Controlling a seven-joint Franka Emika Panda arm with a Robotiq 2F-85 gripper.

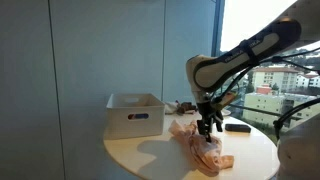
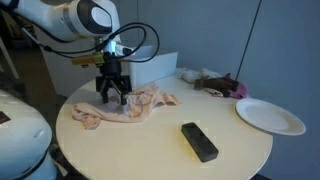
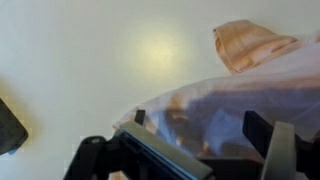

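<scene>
A crumpled pale pink cloth (image 2: 140,103) lies spread over the white table. My gripper (image 2: 112,98) points down over its middle, fingers apart. In the wrist view the cloth (image 3: 250,90) passes beneath the open gripper, with one folded corner standing out at upper right. Exterior view 1 shows the gripper (image 1: 209,132) low over the same cloth (image 1: 207,158). Whether the fingertips touch the fabric I cannot tell. No cloth is visibly pinched between them.
A black oblong object (image 2: 200,142) lies on the table, clear of the cloth. Beyond it sits a white oval plate (image 2: 270,115). A whitish box (image 1: 135,116) stands at the back, with small dark and purple items (image 2: 222,82) nearby. The table's front is bare.
</scene>
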